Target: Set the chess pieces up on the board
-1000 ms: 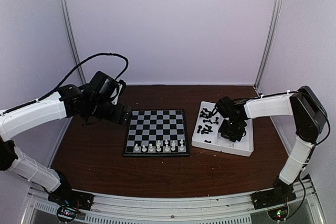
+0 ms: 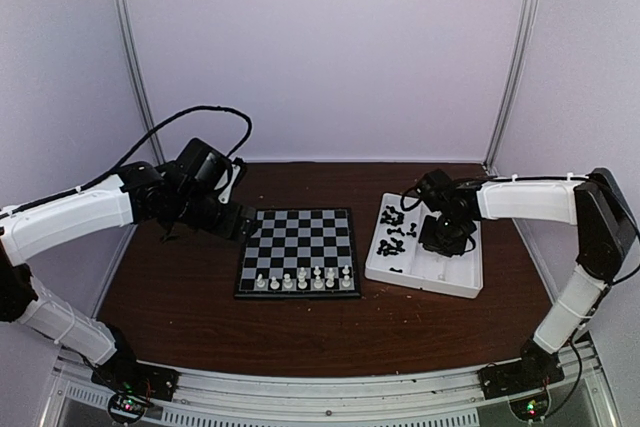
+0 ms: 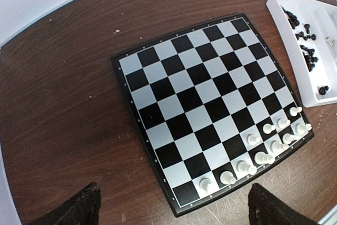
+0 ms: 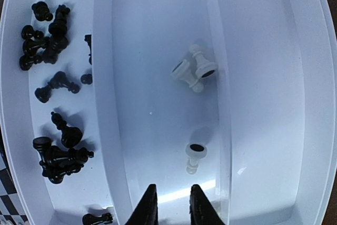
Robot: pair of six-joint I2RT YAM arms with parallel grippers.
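Observation:
The chessboard (image 3: 199, 96) lies flat, with several white pieces (image 3: 244, 167) standing along its front edge and a few more (image 3: 268, 128) just behind at the right. My left gripper stands open above and left of the board, nothing between its fingers. Over the tray (image 4: 103, 104), my right gripper has its fingers a small distance apart. No piece shows clearly between them; the lower part is cut off. A white pawn (image 4: 195, 154) lies ahead of the fingertips, and two white pieces (image 4: 187, 75) lie farther up in the middle compartment.
Several black pieces (image 4: 58, 156) lie in the tray's left compartment, beside a divider wall (image 4: 108, 130). The right compartment (image 4: 263, 104) looks empty. Bare brown table (image 2: 300, 332) stretches in front of the board. The tray sits right of the board with a narrow gap.
My right gripper has shifted slightly right over the tray, and its arm has swung outward. The left arm has moved a little to the right. The pieces on the board look unchanged.

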